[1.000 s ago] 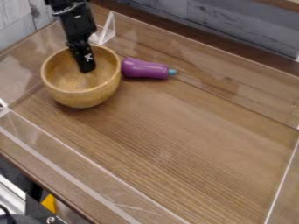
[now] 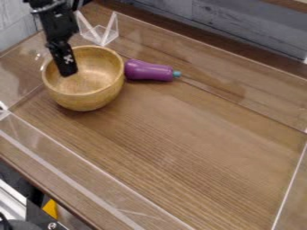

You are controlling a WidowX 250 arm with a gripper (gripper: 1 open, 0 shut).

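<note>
My black gripper [image 2: 66, 63] reaches down from the top left into the left side of a large tan bowl [image 2: 90, 94], shut, with nothing visible between its fingers. A purple eggplant [image 2: 147, 71] with a green stem lies on the wooden table just right of the bowl.
A clear plastic piece [image 2: 100, 30] stands behind the bowl. The wooden table [image 2: 204, 153] is clear across the middle and right. A raised wooden ledge runs along the back right, and the table's edge is at the lower left.
My gripper has moved left within the bowl, toward its left rim. The bowl and eggplant look about where they were.
</note>
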